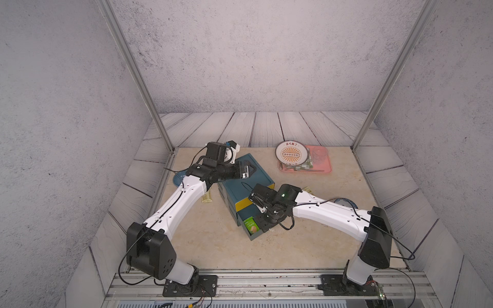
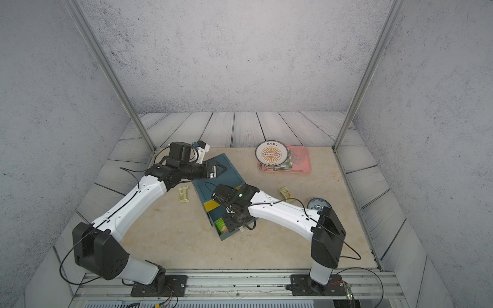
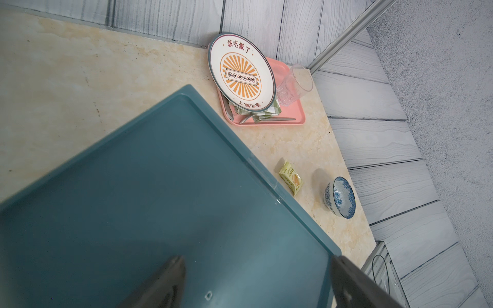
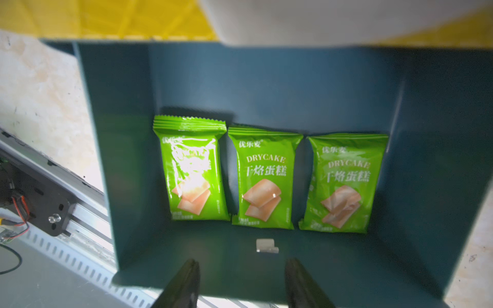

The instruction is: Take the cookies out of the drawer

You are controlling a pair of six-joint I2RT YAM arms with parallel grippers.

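The blue-green drawer (image 4: 277,77) is pulled out of its cabinet (image 1: 241,182). Inside it, side by side, lie three green cookie packets: a left one (image 4: 192,169), a middle one (image 4: 264,179) and a right one (image 4: 343,184). Above the drawer's front edge, my right gripper stands open, its fingers apart and empty. My left gripper is over the cabinet's flat top, likewise open with nothing between its fingers. From the top left view, the right arm hides part of the drawer.
A pink tray (image 3: 295,110) with a plate (image 3: 241,74), cutlery and a clear cup (image 3: 295,84) is at the back right. One yellow packet (image 2: 183,194) lies left of the cabinet, another (image 3: 291,177) right of it, near a blue-white bowl (image 3: 340,197). The front table is mostly clear.
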